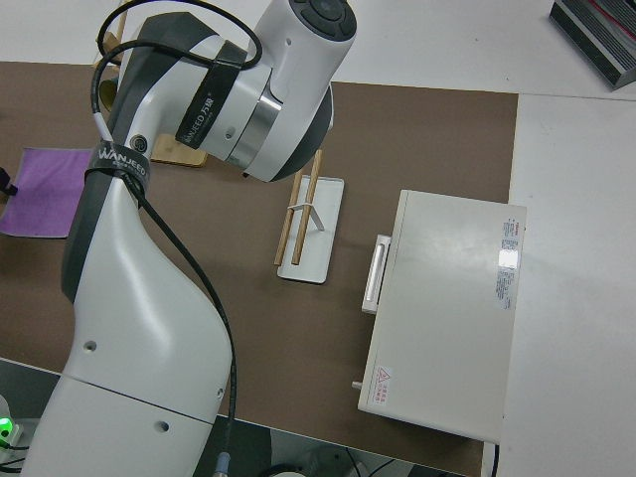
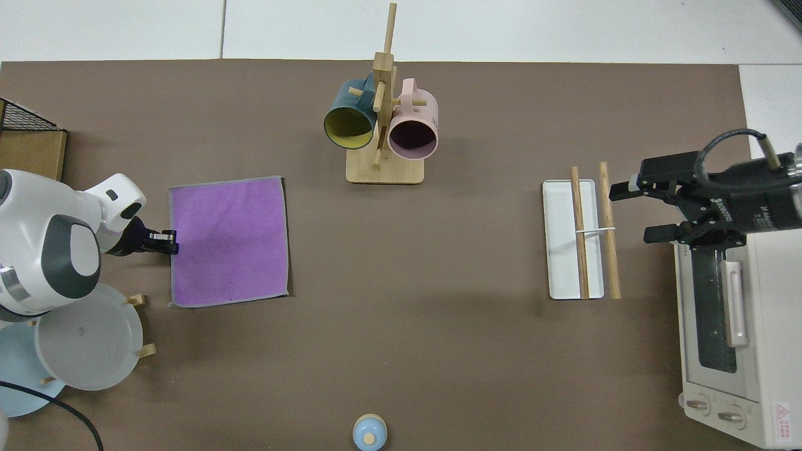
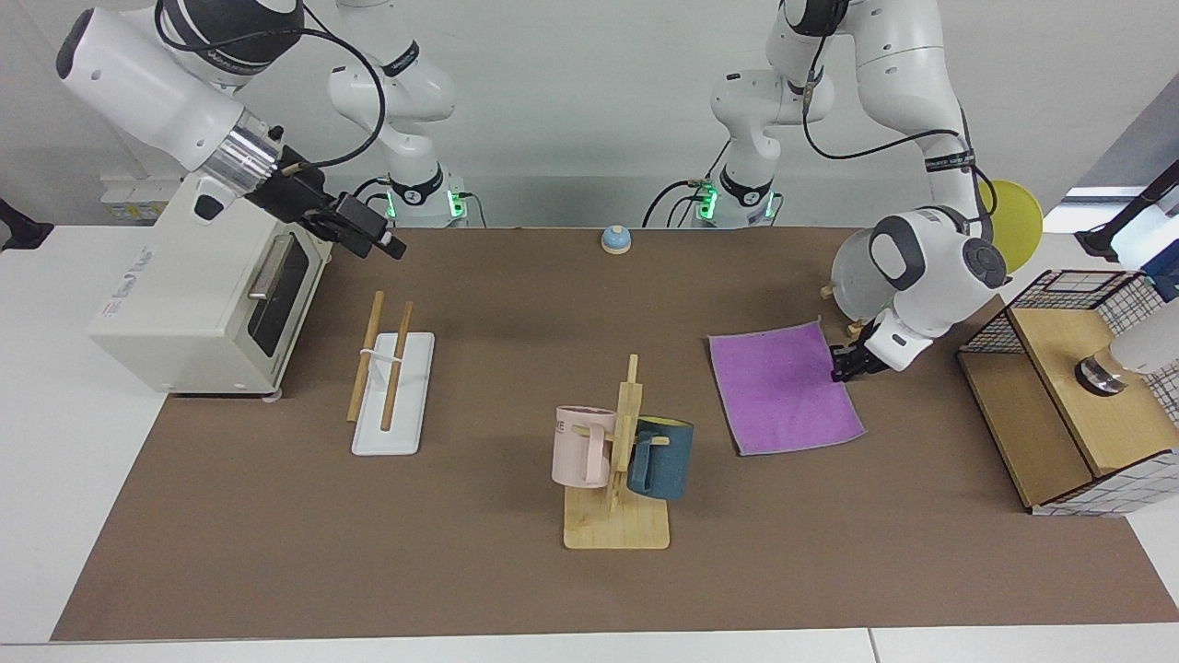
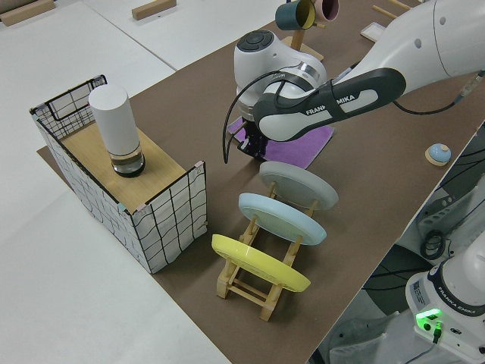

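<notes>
In the top view, a black gripper (image 2: 631, 213) at the right reaches over the oven toward two wooden sticks (image 2: 609, 255) on a white stand (image 2: 558, 240); its two fingers stand apart, empty. At the left, the other arm's gripper (image 2: 166, 241) hangs at the edge of a purple cloth (image 2: 229, 244); whether it is open or shut is unclear. A wooden mug tree (image 2: 383, 169) holds a teal mug (image 2: 338, 105) and a pink mug (image 2: 425, 116).
The white oven (image 2: 772, 323) stands at the right. A rack with plates (image 2: 90, 338) and a wire-sided box (image 2: 30, 150) are at the left. A small blue object (image 2: 369, 432) lies near the front. The middle is clear.
</notes>
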